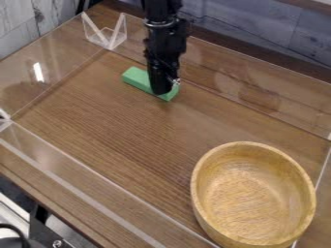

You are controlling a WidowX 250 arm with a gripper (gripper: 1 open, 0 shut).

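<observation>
The black gripper (165,79) of the arm reaches down from the top centre onto a green block (137,78) lying on the wooden table. Its tip sits at the block's right half and partly covers it. The fingers are dark and small in this view, so whether anything is between them cannot be seen clearly.
A large tan bowl (253,211) sits at the lower right. A white wire-like object (106,31) stands at the back left, and another white piece is at the left edge. The middle and lower left of the table (116,155) are clear.
</observation>
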